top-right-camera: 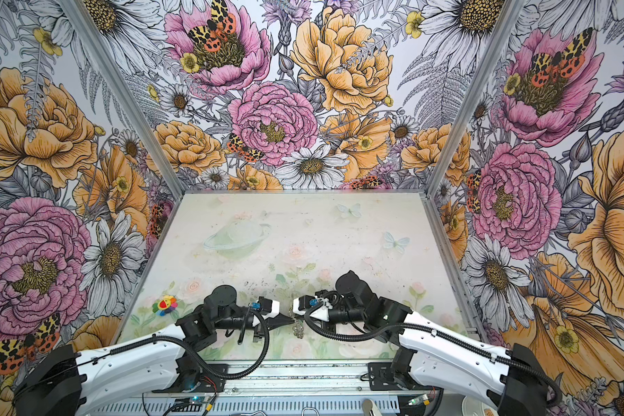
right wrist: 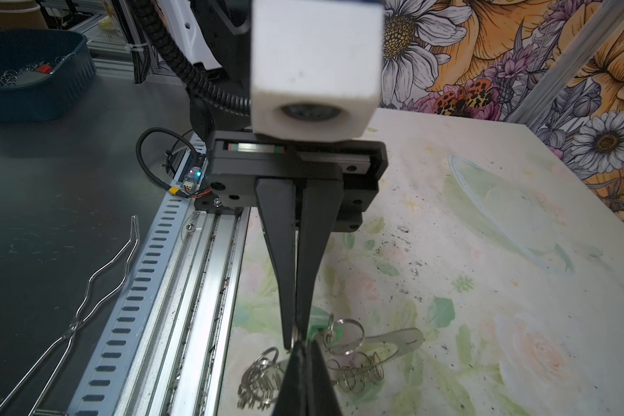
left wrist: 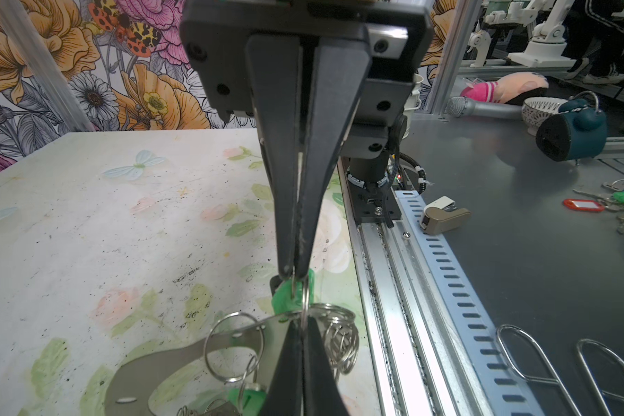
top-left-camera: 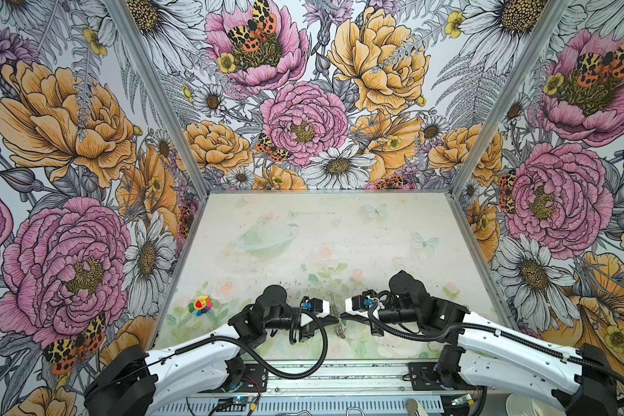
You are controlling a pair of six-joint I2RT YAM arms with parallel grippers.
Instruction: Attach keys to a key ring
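My left gripper and right gripper meet tip to tip, low over the front middle of the table. Both are shut, and thin silver wire, seemingly the key ring (left wrist: 305,299) edge-on, shows between their tips. A metal bundle (top-left-camera: 339,330) hangs just below the tips in the top left view. It includes a flat silver piece with a long hole (left wrist: 128,378), loose rings (left wrist: 261,344) and a coiled cluster (left wrist: 345,337). A green-headed key (left wrist: 283,299) shows behind the tips. How the pieces link together is hidden.
A colourful toy flower (top-left-camera: 201,304) lies at the table's left. The back and middle of the table (top-left-camera: 367,242) are clear. A metal rail (left wrist: 412,312) runs along the front edge. Beyond it lie a tag and keys (left wrist: 583,204), a pair of metal tongs and a blue basket (right wrist: 31,69).
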